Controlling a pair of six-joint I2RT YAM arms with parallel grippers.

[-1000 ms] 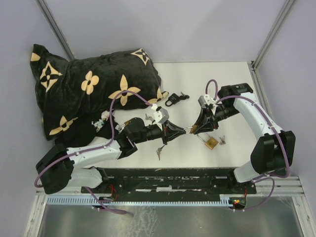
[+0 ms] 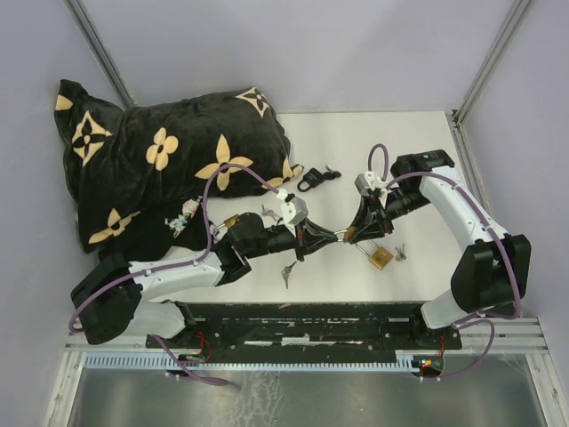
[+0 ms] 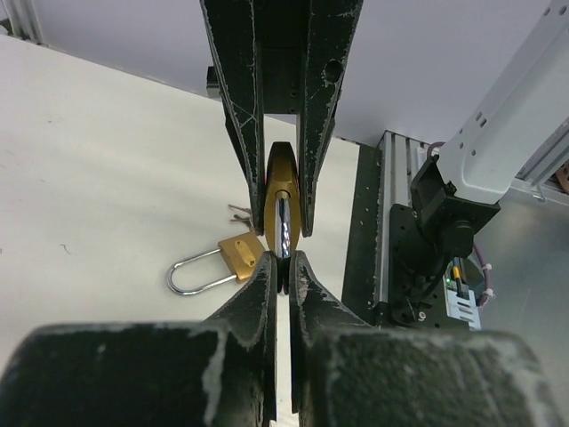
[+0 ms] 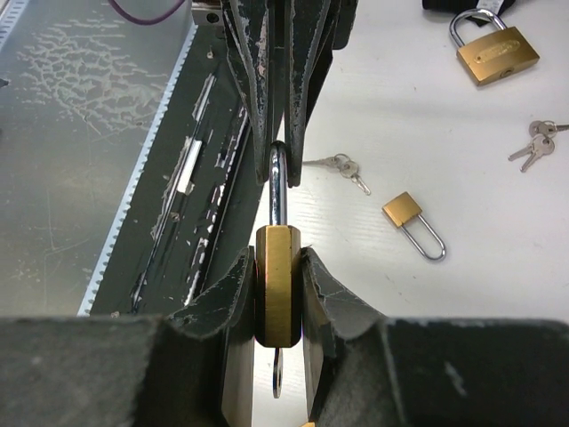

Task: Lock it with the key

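A brass padlock (image 4: 278,289) is held in the air between my two grippers, its body upright in the right wrist view. My right gripper (image 2: 357,232) is shut on the brass body. From the other side, my left gripper (image 2: 330,237) is shut on the silver shackle (image 3: 283,227). A thin metal loop, which looks like a key seen edge-on (image 4: 277,374), sticks out of the body opposite the shackle. Whether the shackle is fully seated in the body cannot be told.
Below lie a second brass padlock (image 2: 380,258) with keys (image 2: 400,253) beside it, and a bunch of keys (image 2: 288,273). A small brass padlock (image 4: 403,209) rests on the white table. A black padlock (image 2: 311,181) sits farther back, near the dark patterned cloth (image 2: 178,160).
My left arm has shifted slightly to the right, and the right gripper's wrist has edged a little left. Both grippers remain on the padlock.
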